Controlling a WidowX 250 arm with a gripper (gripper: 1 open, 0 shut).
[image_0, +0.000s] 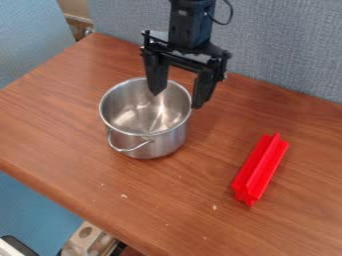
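Note:
My black gripper (179, 88) hangs over the steel pot (146, 134), its two fingers spread apart, the left one above the pot's mouth and the right one by the pot's back right rim. I see nothing held between them. The pot stands upright on the wooden table, with a wire handle at its front. A red bar-shaped object (261, 169) lies to the right of the pot, slanting from back to front.
The wooden table (160, 205) is clear at the front and left. A grey padded wall (294, 50) runs behind it. Past the left edge is a blue surface (34, 190) with some hardware at the bottom.

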